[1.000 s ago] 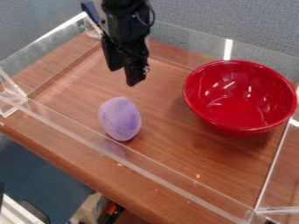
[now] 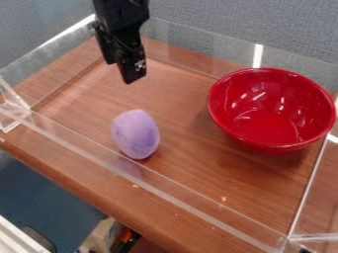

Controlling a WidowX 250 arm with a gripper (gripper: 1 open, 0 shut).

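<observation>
A black robot gripper [image 2: 129, 61] hangs at the top left of the camera view, above the wooden surface and behind a purple oval object [image 2: 136, 133]; whether its fingers are open or shut is unclear. The purple object lies on the wood, left of a glossy red bowl [image 2: 271, 128], which is empty and stands on the right.
The wooden tabletop [image 2: 73, 99] is bordered by clear low walls [image 2: 258, 54]. The middle and left of the surface are clear except for the purple object. A grey padded wall stands behind.
The gripper has shifted slightly left and up compared with about a second ago. The purple object and the bowl have not moved.
</observation>
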